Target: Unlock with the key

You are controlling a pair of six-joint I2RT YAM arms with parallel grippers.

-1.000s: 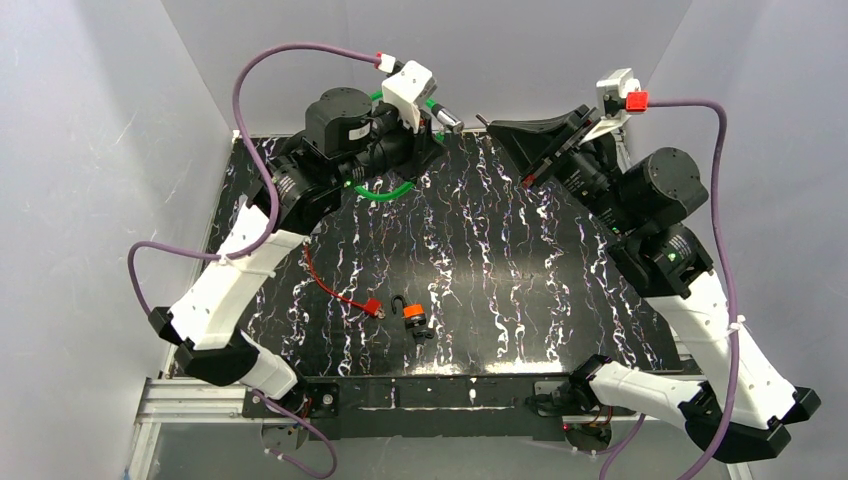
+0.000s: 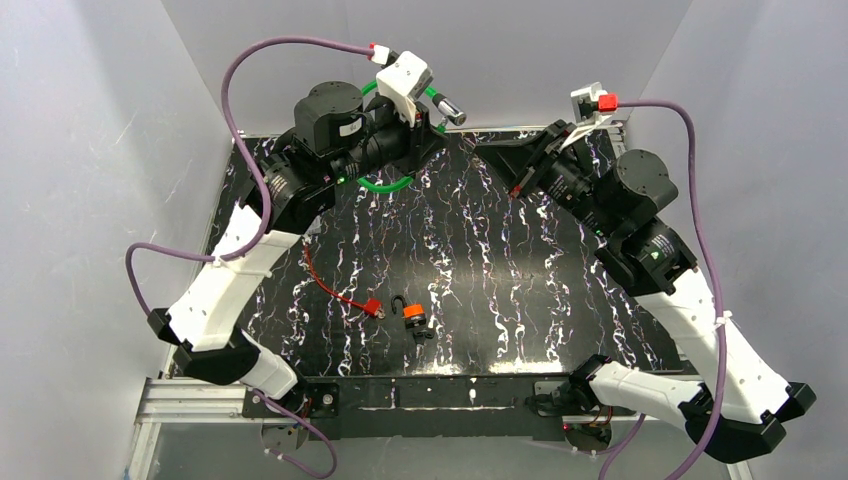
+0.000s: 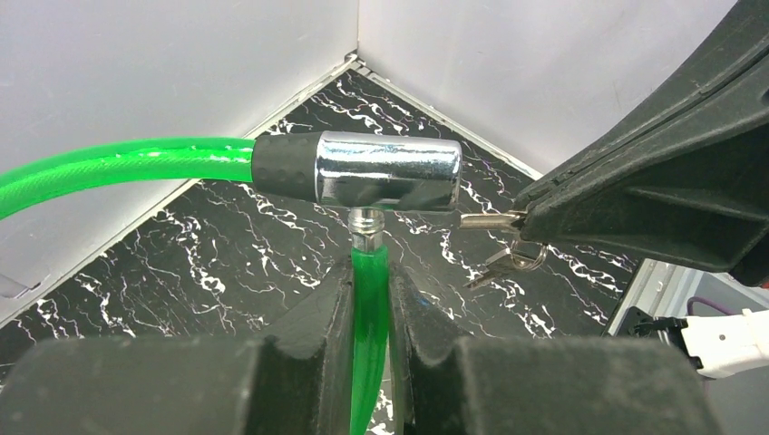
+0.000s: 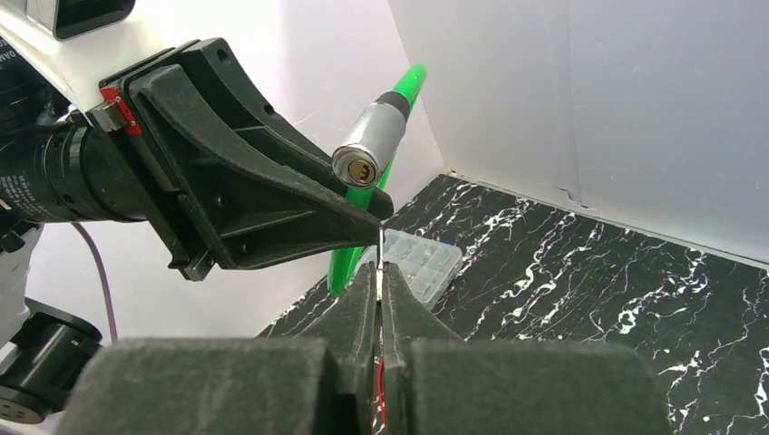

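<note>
A green cable lock with a silver cylinder [image 3: 390, 170] is held up by my left gripper, shut on the green cable just below the cylinder. The lock's round keyhole face [image 4: 361, 169] shows in the right wrist view. My right gripper is shut on a small metal key [image 4: 380, 249], whose blade sticks out beyond the fingertips. In the left wrist view the key blade [image 3: 488, 220] points just below the cylinder's end, a short gap away from its bottom edge. A second key [image 3: 508, 264] dangles beneath on a ring.
On the black marbled table [image 2: 480, 270] lie a red cable lock [image 2: 335, 292] and an orange-and-black padlock-like item [image 2: 414, 317]. A clear compartment box [image 4: 422, 263] stands farther back. The table's right half is clear.
My right gripper has come left toward the lock with the key.
</note>
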